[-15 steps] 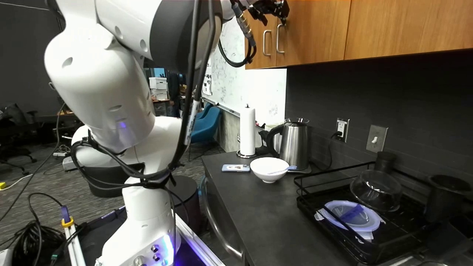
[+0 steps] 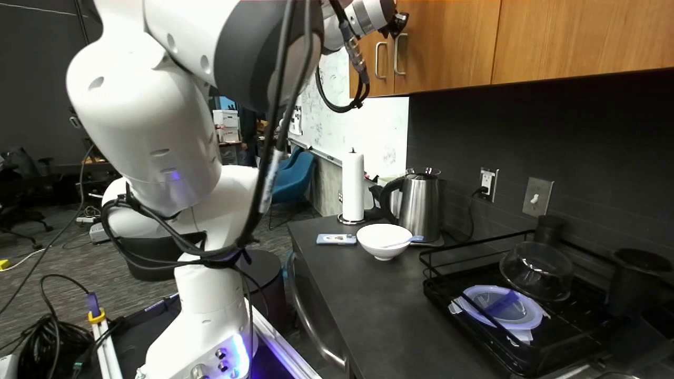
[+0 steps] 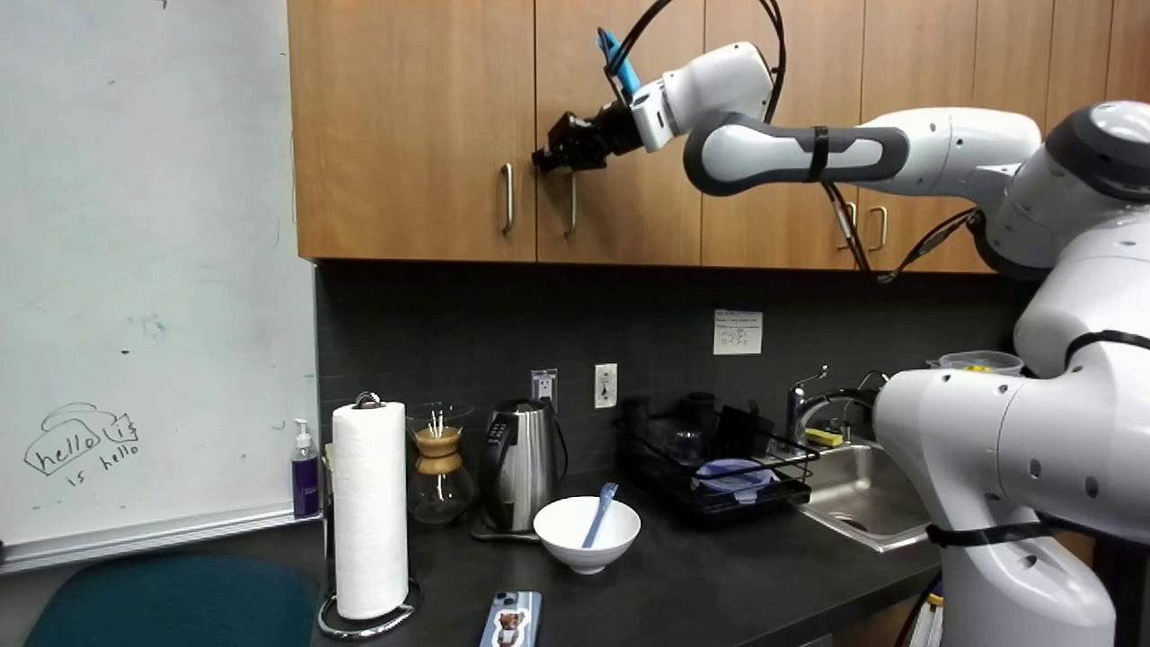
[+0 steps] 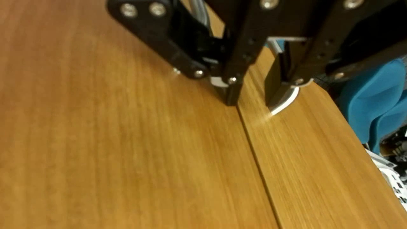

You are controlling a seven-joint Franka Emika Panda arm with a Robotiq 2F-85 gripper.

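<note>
My gripper is up against the front of the wooden wall cabinet (image 3: 415,119), its fingers partly open. In the wrist view, bare wood, the seam between two doors and, at the right edge, part of a blue chair show past the fingers; nothing is held. In exterior view 2 the gripper (image 3: 542,161) sits just above and between two vertical metal handles, the left handle (image 3: 508,199) and the right handle (image 3: 572,205). Both doors look closed. Whether the fingertips touch the wood is hard to tell.
On the dark counter (image 3: 690,582) below are a white bowl (image 3: 561,530) with a blue utensil, a kettle (image 3: 526,458), a paper towel roll (image 3: 369,507) and a phone (image 3: 511,620). A black dish rack (image 2: 480,252) stands farther along the wall.
The wrist has come lower into exterior view 1 and the gripper has turned. Its fingers, spread apart before, now look closer together. Doors and counter items are unchanged.
</note>
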